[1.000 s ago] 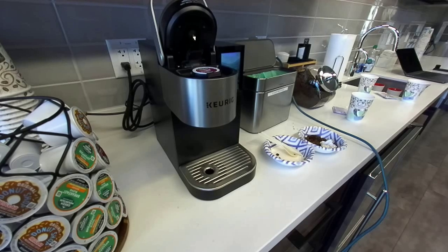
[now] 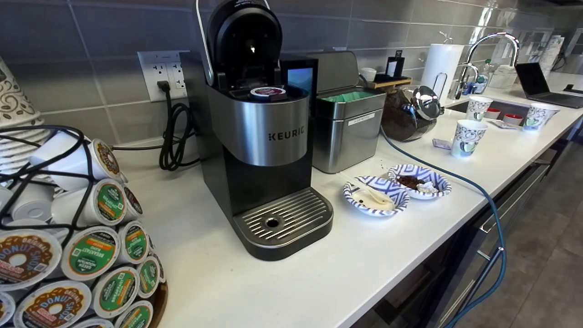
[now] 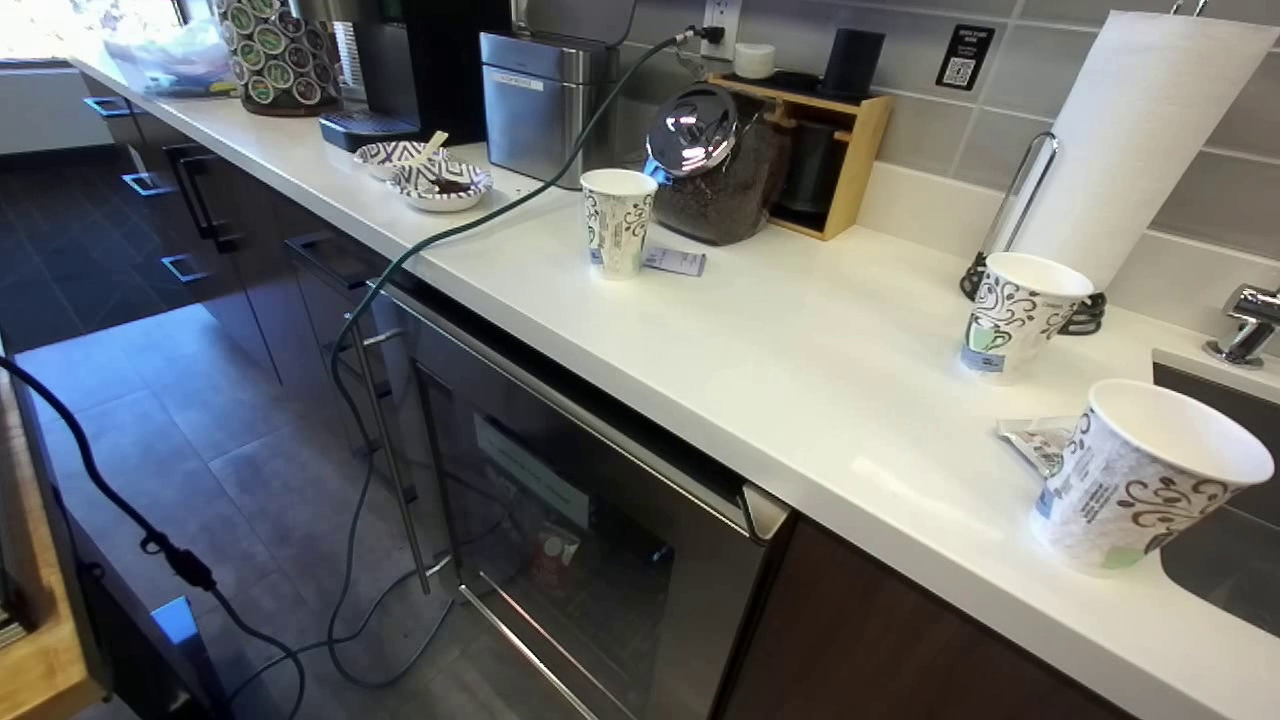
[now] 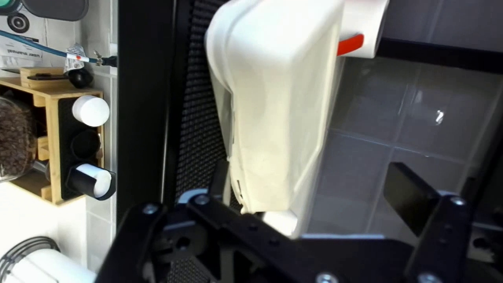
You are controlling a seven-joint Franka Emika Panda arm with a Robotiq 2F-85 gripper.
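Only the wrist view shows my gripper; its dark fingers stand wide apart, and it is open. Ahead of it is a white plastic object (image 4: pixel 264 108), whose lower end shows between the fingers; I cannot tell how near it is, and nothing is clamped. A red strip (image 4: pixel 350 45) shows on a white part beside it. In exterior view 1 the Keurig coffee maker (image 2: pixel 259 131) has its lid raised, with a pod (image 2: pixel 268 92) in the top opening. Neither exterior view has the arm in it.
Paper bowls (image 2: pixel 377 197) and a metal bin (image 2: pixel 350 128) stand right of the coffee maker, and a pod rack (image 2: pixel 90 251) left. Paper cups (image 3: pixel 618 222) stand along the counter (image 3: pixel 744 348). A cable (image 2: pixel 459 177) crosses its front edge. Bare counter lies before the coffee maker.
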